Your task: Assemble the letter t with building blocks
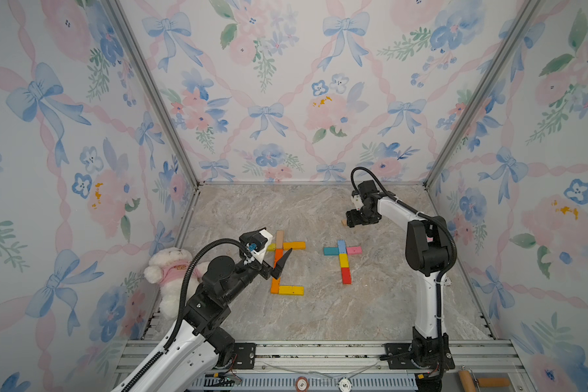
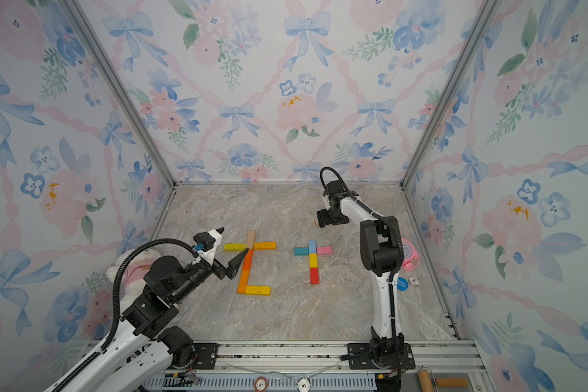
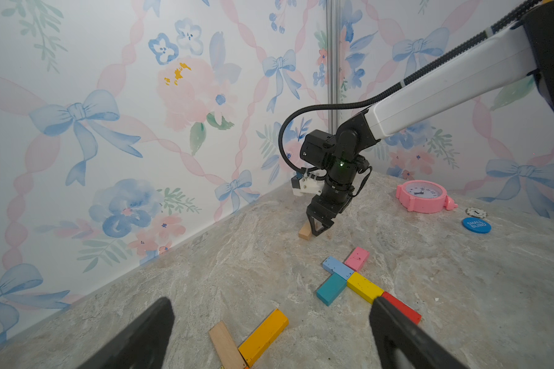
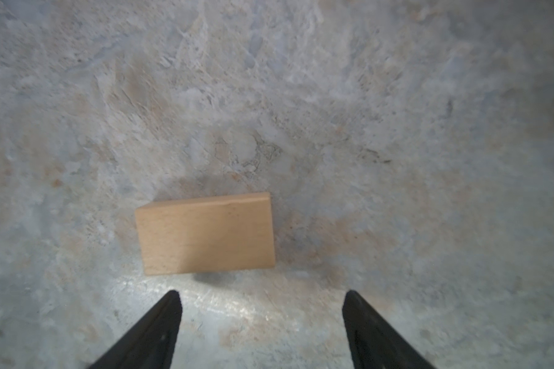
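Note:
At table centre a cross of blocks lies flat: light blue (image 1: 341, 244), teal (image 1: 330, 251), pink (image 1: 354, 250), yellow (image 1: 343, 260), red (image 1: 346, 275). Left of it stands a t shape of orange, yellow and wooden blocks (image 1: 279, 238), with a bottom bar. A loose wooden block (image 4: 206, 236) lies beneath my open right gripper, nothing between its fingers. My left gripper hangs open over the left shape, holding nothing.
A pink clock (image 3: 420, 196), blue disc (image 3: 475, 225) and white chip lie along the right edge. A plush bear (image 1: 173, 281) sits at the left. The back left of the table (image 1: 261, 202) is clear.

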